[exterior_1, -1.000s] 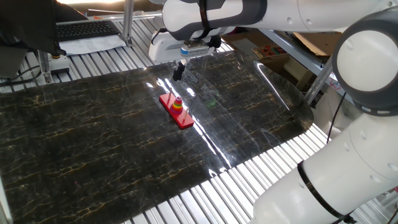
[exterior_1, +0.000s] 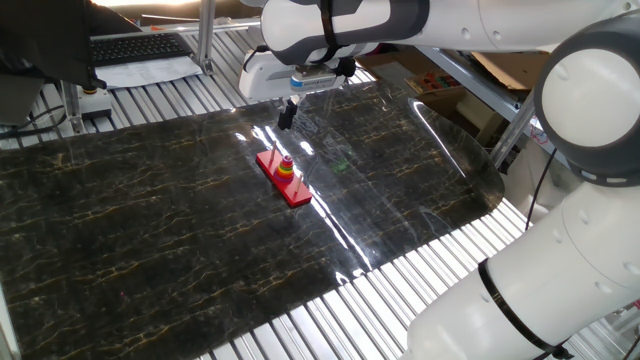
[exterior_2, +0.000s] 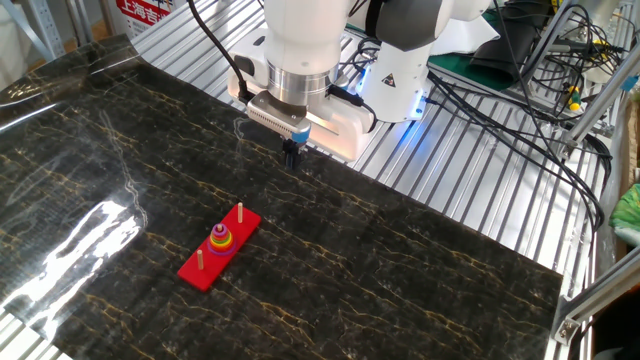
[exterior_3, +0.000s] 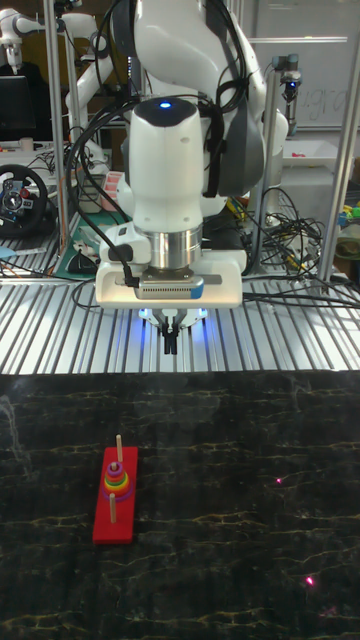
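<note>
On the dark marbled sheet lies a red board (exterior_2: 195, 275) with three upright pegs. Its middle peg carries a stack of colored rings (exterior_2: 221, 240), wide purple at the bottom and smaller toward the top. The two end pegs, one near (exterior_3: 113, 508) and one far (exterior_3: 119, 444) in the third view, are bare. My gripper (exterior_3: 170, 346) hangs above and beyond the board, pointing down and well apart from it. Its dark fingers stand together, with nothing visible between them; the first view shows the gripper (exterior_1: 287, 117) from the side.
The marbled sheet (exterior_2: 400, 270) is bare around the board, with glare in places. Past its far edge runs a slatted metal table (exterior_3: 288, 341). A keyboard (exterior_1: 135, 48) and paper lie at the back left in the first view; cables (exterior_2: 520, 150) lie beside the robot's base.
</note>
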